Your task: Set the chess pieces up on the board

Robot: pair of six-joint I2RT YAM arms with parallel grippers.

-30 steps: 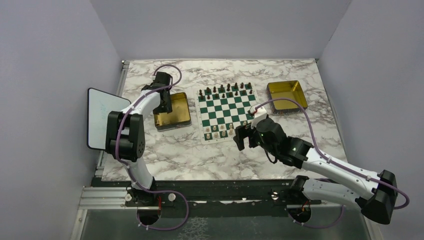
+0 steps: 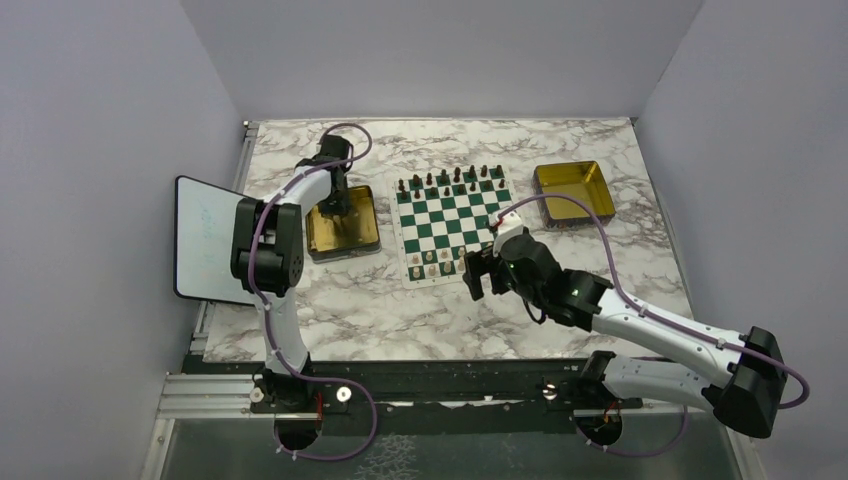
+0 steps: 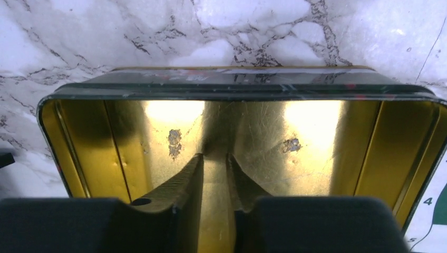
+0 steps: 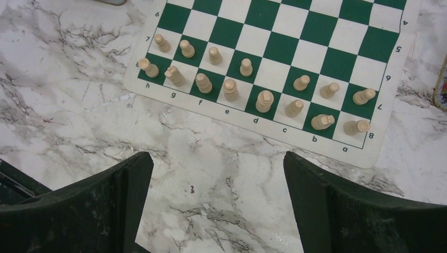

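Observation:
My left gripper is inside the left gold-lined tray (image 2: 366, 228). Its fingertips are slightly apart, open with nothing visible between them. The tray floor seen in the left wrist view is bare apart from scuff marks; the part under the gripper body is hidden. Light pieces, such as a rook (image 4: 148, 67), stand upright on the near two ranks of the chessboard (image 4: 278, 47), with one gap in the second rank. Across the board, dark pieces (image 2: 457, 174) stand on the far ranks, too small to tell apart. My right gripper hangs wide open over marble near the board's front edge, empty.
A second gold tray (image 2: 577, 180) stands right of the board and looks empty. A whiteboard (image 2: 208, 240) leans at the left edge. Bare marble (image 2: 400, 325) lies in front of the board; the middle ranks are clear.
The left arm has shifted a little to the right, and its gripper has moved further over the left tray. The right arm has drifted only slightly. The pieces look unmoved.

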